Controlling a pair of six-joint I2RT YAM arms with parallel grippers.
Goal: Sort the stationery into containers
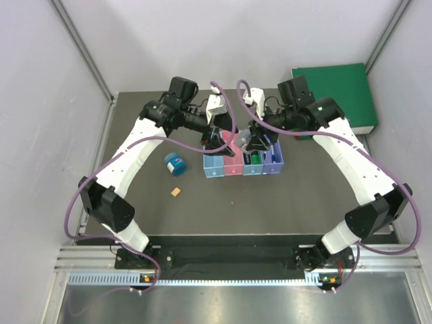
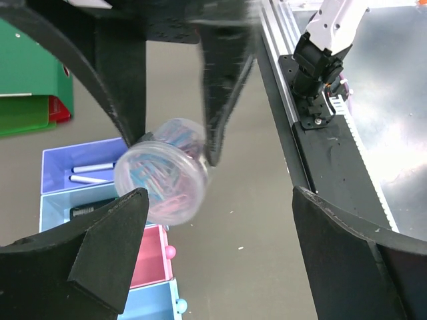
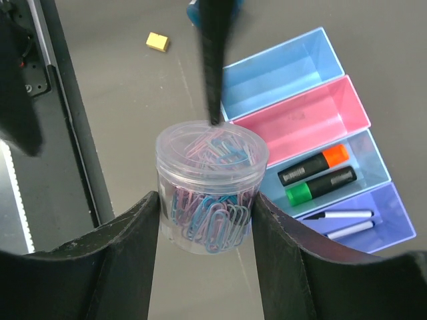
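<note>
A clear tub of pink and blue paperclips (image 3: 210, 207) is held in my right gripper (image 1: 256, 138), which is shut on it above the containers. My left gripper (image 1: 217, 138) is open, close by on the left, facing the tub (image 2: 160, 180). The row of containers below has a light blue box (image 3: 280, 67), a pink box (image 3: 300, 120), a blue box with two markers (image 3: 317, 186) and a purple box with white pens (image 3: 390, 210).
A blue jar (image 1: 175, 164) and a small yellow block (image 1: 175, 192) lie on the left of the table. Green folders (image 1: 337, 94) stand at the back right. The front of the table is clear.
</note>
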